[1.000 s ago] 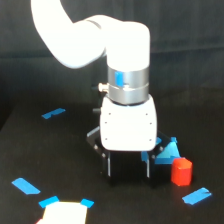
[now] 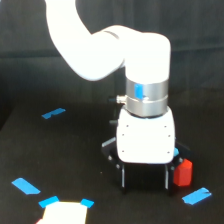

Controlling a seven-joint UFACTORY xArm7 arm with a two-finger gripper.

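Note:
My gripper [image 2: 145,182] points down over the dark table, its two thin fingers wide apart and nothing visible between them. A small red block [image 2: 183,173] stands just right of the gripper, its left side close to or partly behind the right finger. Only a sliver of a blue piece [image 2: 176,152] shows past the right edge of the white hand; the rest of it is hidden. Whether the fingertips touch the table is too dark to tell.
A pale yellow-and-white object [image 2: 65,213] is cut off by the bottom edge at the left. Blue tape strips mark the table, one at the front left [image 2: 26,186] and one at the right [image 2: 197,196]. The left middle is clear.
My gripper has moved right and somewhat lower in the picture, toward the red block. It now covers most of the blue piece. The red block appears to stay in place.

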